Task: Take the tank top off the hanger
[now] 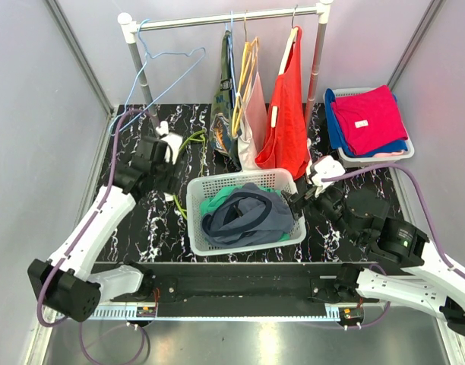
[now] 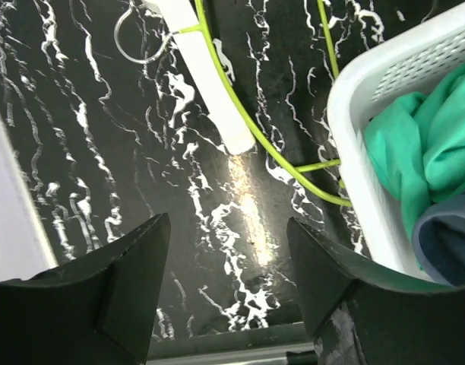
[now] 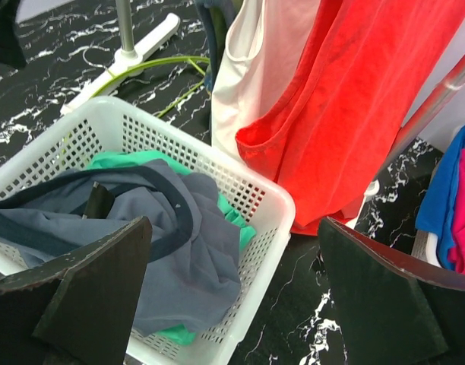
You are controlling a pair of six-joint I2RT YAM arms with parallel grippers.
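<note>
Garments hang on the rack: a red garment, a cream one and a green one at its left. An empty blue hanger hangs at the left end. A green hanger lies on the floor against the white basket. My left gripper is open over the floor left of the basket, nothing between its fingers. My right gripper is open at the basket's right, facing the hanging garments.
The basket holds grey and teal cloth. A second basket with pink and blue clothes stands back right. The floor at the left is mostly clear.
</note>
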